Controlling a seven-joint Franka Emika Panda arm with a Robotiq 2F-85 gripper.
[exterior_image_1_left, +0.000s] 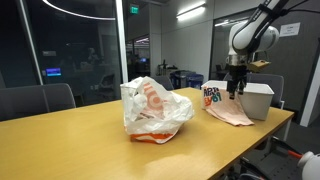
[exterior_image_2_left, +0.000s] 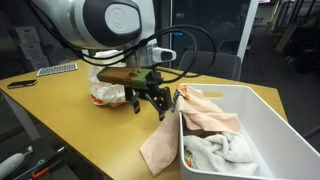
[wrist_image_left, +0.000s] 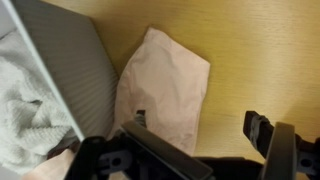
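Observation:
A pale pink cloth (exterior_image_2_left: 158, 148) lies partly on the table beside a white box (exterior_image_2_left: 262, 100) and runs up over the box's edge, with more pink fabric inside. In exterior view 1 the cloth (exterior_image_1_left: 228, 106) hangs in front of the box (exterior_image_1_left: 257, 98), a printed patch on its upper part. My gripper (exterior_image_2_left: 152, 114) is open above the table by the box, holding nothing. From the wrist, the flat end of the cloth (wrist_image_left: 165, 80) shows below, nearer the left finger; bare table lies under the right one. The gripper appears above the cloth, not gripping it.
A white towel (exterior_image_2_left: 220, 152) sits in the box, whose wall (wrist_image_left: 75, 60) rises close on the left in the wrist view. A white plastic bag (exterior_image_1_left: 155, 112) stands mid-table. The table (exterior_image_1_left: 60, 140) is clear on its left side.

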